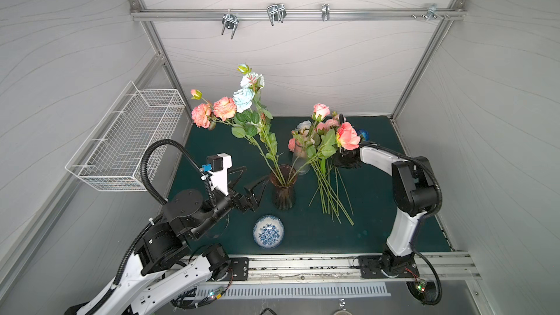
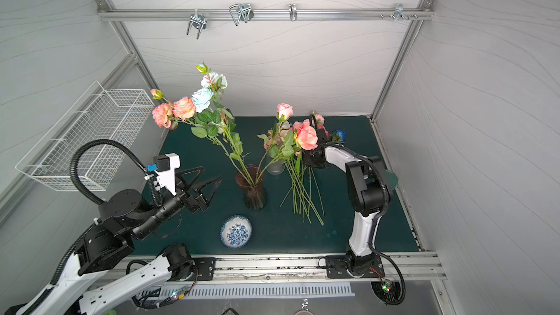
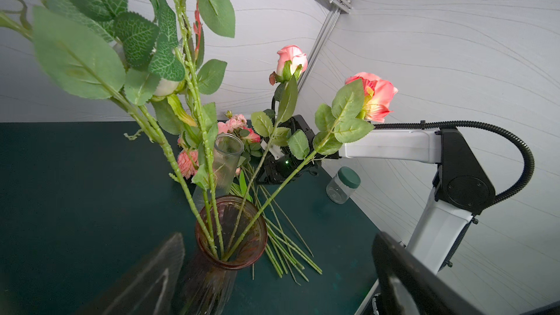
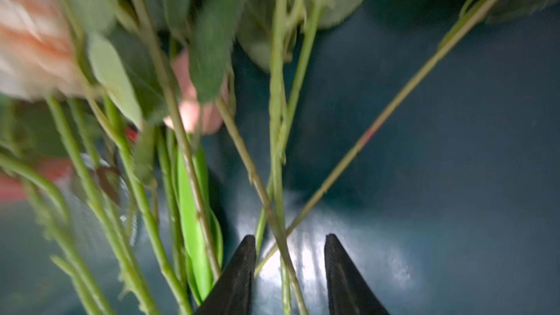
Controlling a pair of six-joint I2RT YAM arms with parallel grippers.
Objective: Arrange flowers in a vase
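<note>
A brown glass vase (image 1: 283,195) holds several rose stems with coral, pale blue and pink blooms (image 1: 225,108). To its right, a pile of loose flower stems (image 1: 332,198) lies on the table, blooms toward the back. My left gripper (image 1: 250,189) stands open just left of the vase, nothing between its fingers. My right gripper hangs over the loose stems, fingers apart, crossing stems beneath or between them; whether any lie within the fingers is unclear. In the top views it is largely hidden behind blooms.
A blue-patterned bowl (image 1: 268,231) sits at the front. A clear glass vase (image 3: 227,160) stands behind the brown one, a green-lidded jar (image 3: 344,185) at the right. A wire basket (image 1: 125,140) hangs on the left wall. The back left of the table is clear.
</note>
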